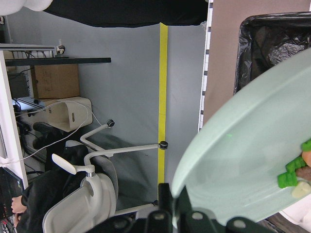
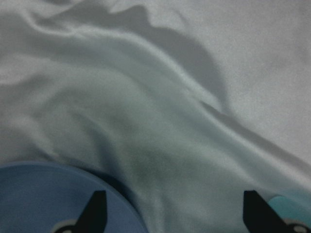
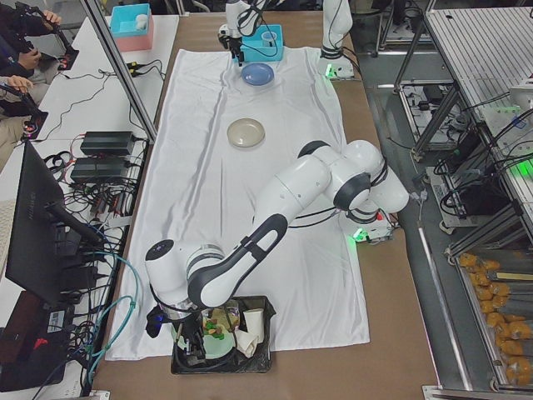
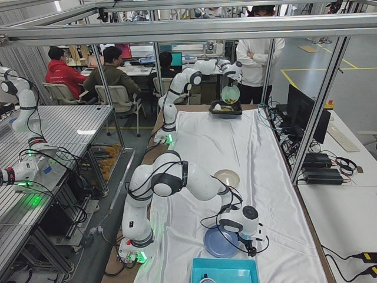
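Observation:
My left gripper is shut on the rim of a light green plate [image 1: 233, 160] carrying toy food [image 1: 288, 178]; in the right camera view it holds the plate [image 4: 230, 94] tilted above a black-lined bin [image 4: 215, 109] at the table's far end. Pale items lie in that bin [image 3: 248, 342]. My right gripper is open and empty over the white cloth, beside a blue plate [image 2: 43, 199], also visible near a turquoise bin [image 4: 224, 268] in the right camera view.
A beige plate [image 3: 246, 132] lies on the middle of the cloth [image 3: 208, 200]. Much of the cloth between the arms is clear. Monitors, cables and frame posts line the table's sides; people sit and stand behind the far end.

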